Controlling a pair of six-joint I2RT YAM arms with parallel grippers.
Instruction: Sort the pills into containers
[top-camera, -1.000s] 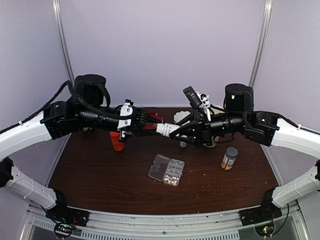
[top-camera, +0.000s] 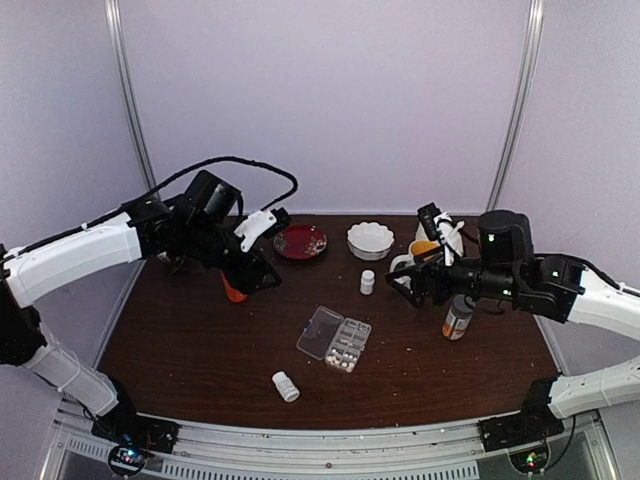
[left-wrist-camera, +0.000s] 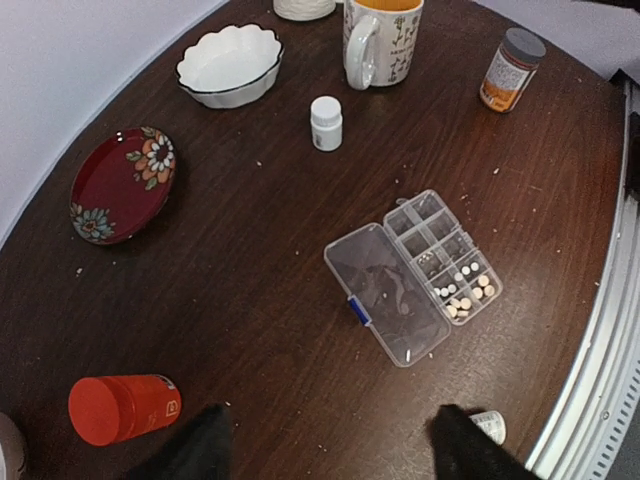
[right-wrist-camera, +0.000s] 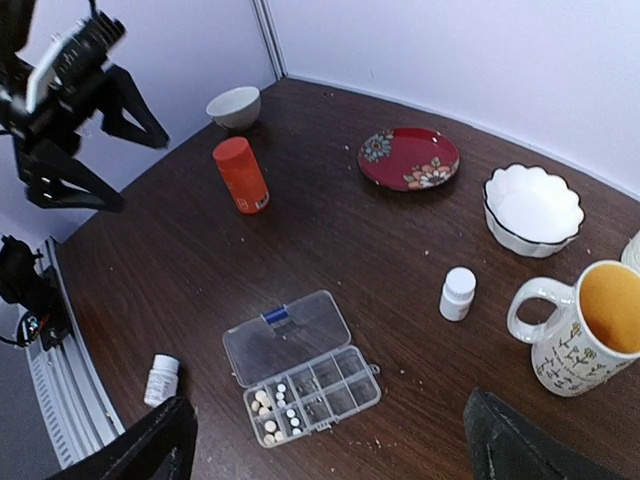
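Note:
A clear pill organizer lies with its lid open mid-table; white and cream pills sit in several of its compartments, others look empty. On its side near the front edge lies a white bottle, partly behind a finger in the left wrist view. Another white bottle stands upright behind the organizer. Above the table's left half hangs my left gripper, its fingers apart in the left and right wrist views with nothing between them. My right gripper is open and empty, over the right side by the mug.
An orange bottle stands at left. Along the back are a red flowered plate, a white fluted bowl and a mug. A grey-capped bottle stands at right. Table around the organizer is mostly clear.
The white bottle was between both grippers a second ago; now it lies near the front edge. Both grippers have drawn apart.

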